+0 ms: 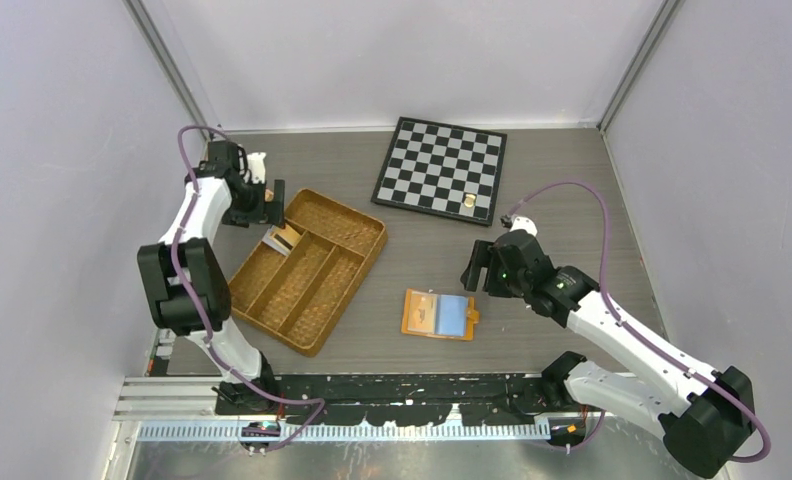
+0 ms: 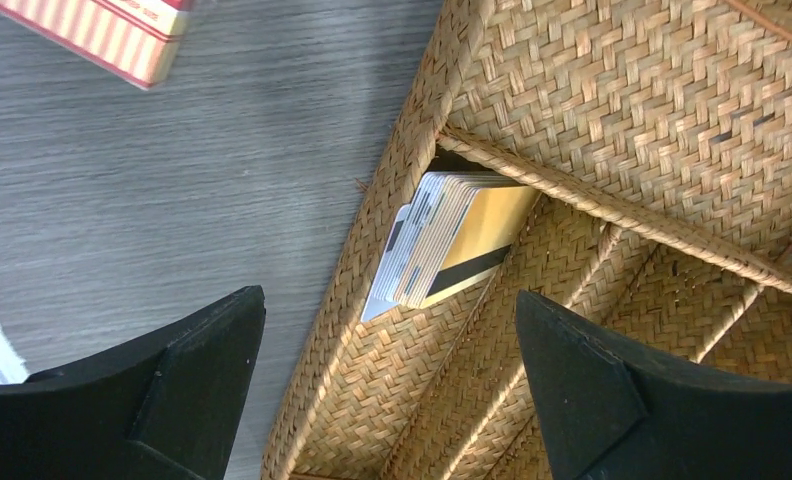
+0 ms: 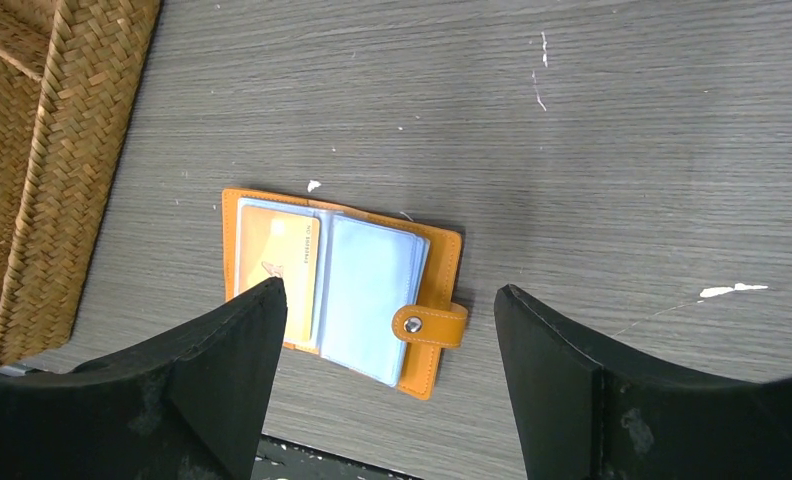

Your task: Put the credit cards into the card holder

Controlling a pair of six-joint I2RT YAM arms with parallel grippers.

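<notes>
A stack of credit cards [image 2: 442, 240], yellow-faced with a black stripe, leans in an end compartment of the woven basket [image 1: 367, 262]. Over that corner of the basket, my left gripper stands open, and the cards show between and beyond its fingers without touching them. On the table to the basket's right lies the orange card holder [image 3: 442, 290], spread flat. One side holds an orange card [image 3: 277, 265]; the other shows a pale blue panel [image 3: 372, 290]. Above and right of the holder, my right gripper is open and empty.
A red-and-cream striped box [image 2: 142, 40] lies outside the basket, mostly covered by the left arm from above. The checkered board [image 1: 442, 165] with a small round object [image 1: 469, 200] is at the back. Bare table surrounds the holder.
</notes>
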